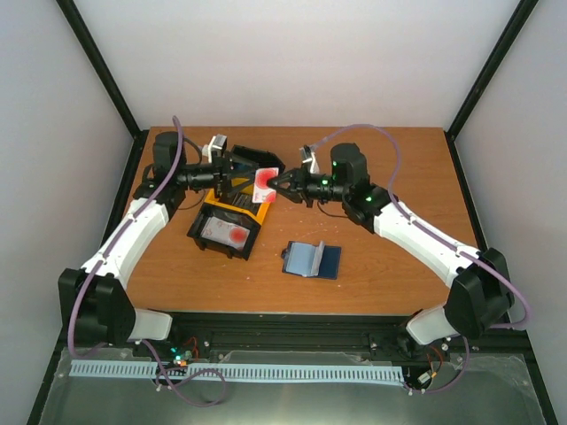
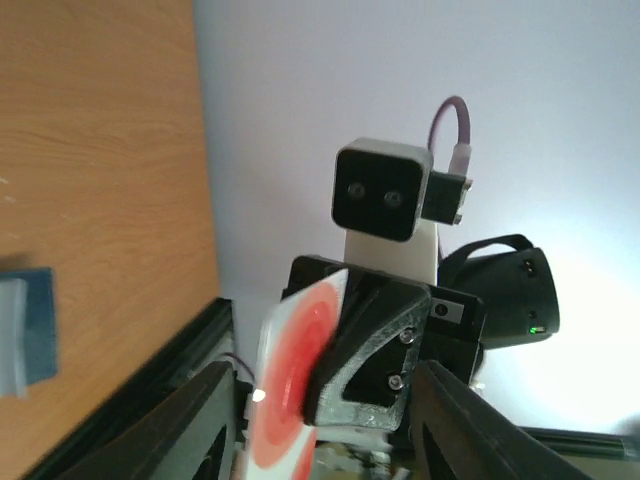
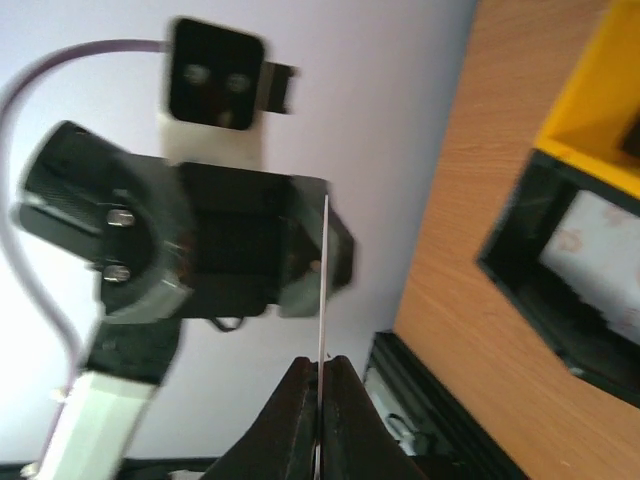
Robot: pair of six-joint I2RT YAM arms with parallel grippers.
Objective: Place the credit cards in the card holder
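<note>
A white card with red blotches hangs upright above the table between the two arms. My right gripper is shut on it; the right wrist view shows the card edge-on between the pressed-together fingers. My left gripper stands open just left of the card, its fingers spread apart. In the left wrist view the card's red face juts from the right gripper. Toward the table's front lies the blue card holder, opened, with a lighter flap standing partly up.
Beneath the arms stands a black and yellow organizer; another red-blotched card rests in its front compartment. The table is bare right of the card holder.
</note>
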